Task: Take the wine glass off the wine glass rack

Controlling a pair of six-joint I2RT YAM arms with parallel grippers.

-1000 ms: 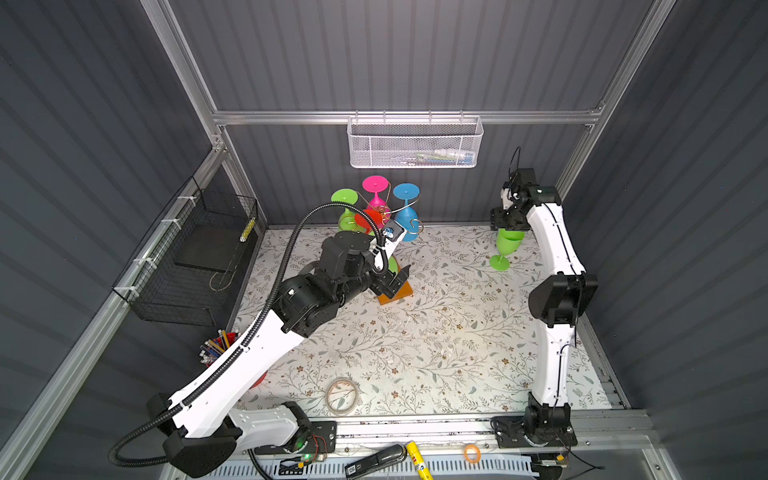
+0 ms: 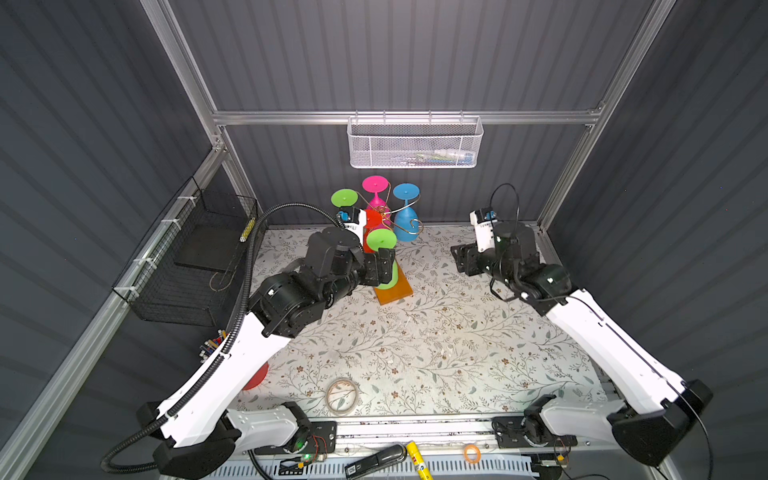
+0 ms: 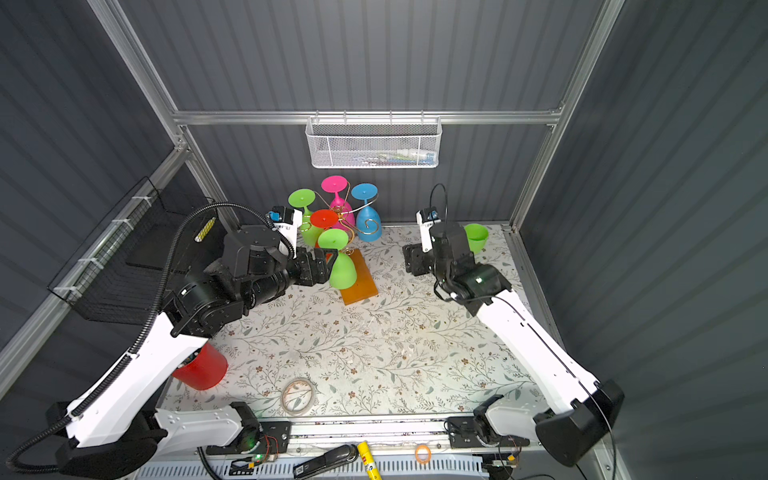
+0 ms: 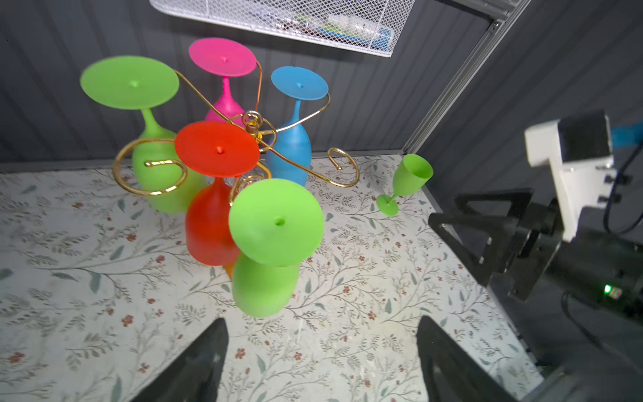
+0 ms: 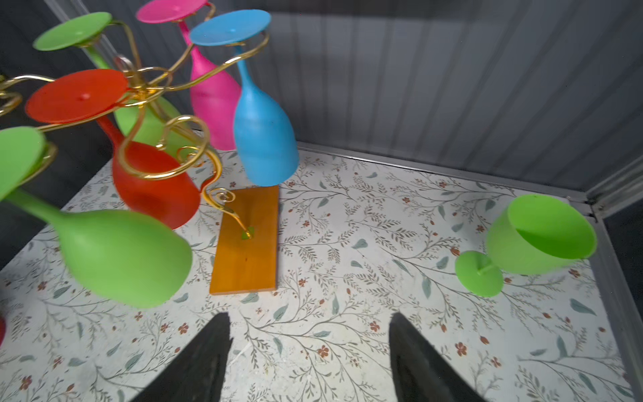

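Observation:
Colored glasses hang upside down on a gold rack with an orange base (image 5: pixel 243 268): green (image 4: pixel 264 284), red (image 4: pixel 209 224), blue (image 4: pixel 289 147), pink (image 5: pixel 213 114) and another green behind. My left gripper (image 2: pixel 376 268) is open, facing the front green glass from just before it. My right gripper (image 2: pixel 464 258) is open, right of the rack, with nothing between its fingers. A separate green glass (image 5: pixel 539 234) stands upright on the table at the back right.
A mesh basket (image 2: pixel 414 144) hangs on the back wall, a black wire basket (image 2: pixel 192 264) on the left. A red container (image 3: pixel 204 368) is at the front left. The middle and right of the table are mostly clear.
My right arm has swung from above the standing glass toward the front and middle, lower in the image. My left gripper has shifted slightly left and turned.

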